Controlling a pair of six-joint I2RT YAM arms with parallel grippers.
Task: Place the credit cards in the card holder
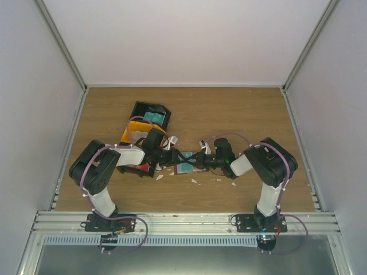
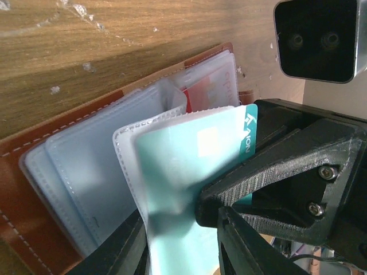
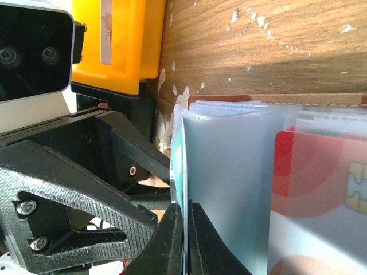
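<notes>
The brown card holder (image 1: 182, 171) lies open on the table between both grippers, its clear sleeves (image 2: 94, 166) facing up. In the left wrist view, a teal card (image 2: 189, 149) stands raised with a clear sleeve around or against it; how deep it sits cannot be told. My left gripper is partly open, with its fingers on either side of the card's lower part. My right gripper is shut on the thin edge of this sleeve and card, seen edge-on. A red and white card (image 3: 321, 200) with a chip lies in the neighbouring pocket.
Left of the holder stand black and orange bins (image 1: 136, 127), with teal cards (image 1: 153, 117) in the rear one and red cards (image 1: 139, 167) in the front one. White scraps (image 1: 159, 177) litter the wood. The table's right and back are clear.
</notes>
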